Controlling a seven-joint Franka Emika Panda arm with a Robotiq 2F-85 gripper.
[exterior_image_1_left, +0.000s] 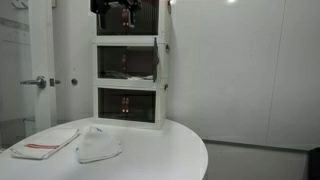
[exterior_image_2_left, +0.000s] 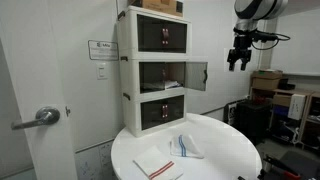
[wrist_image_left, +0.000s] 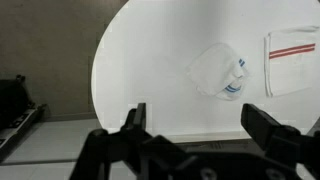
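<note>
High above the round white table hangs my gripper, open, with nothing between its fingers. In exterior view 1 only the gripper's lower part (exterior_image_1_left: 116, 18) shows at the top edge; in exterior view 2 the gripper (exterior_image_2_left: 238, 66) is at the upper right. On the table lies a crumpled white cloth with blue stripes (wrist_image_left: 217, 70). Beside it, a flatter white cloth with red stripes (wrist_image_left: 291, 65) is spread out. Both cloths are well below the gripper and apart from it. The same pair appears in exterior view 2, the blue-striped cloth (exterior_image_2_left: 185, 146) right of the red-striped cloth (exterior_image_2_left: 157, 164).
A white cabinet (exterior_image_2_left: 134, 75) with dark doors stands at the table's back edge. Its middle door (exterior_image_2_left: 196, 76) is swung out, and something pale lies inside that compartment. Much of the white table (wrist_image_left: 135, 60) is bare.
</note>
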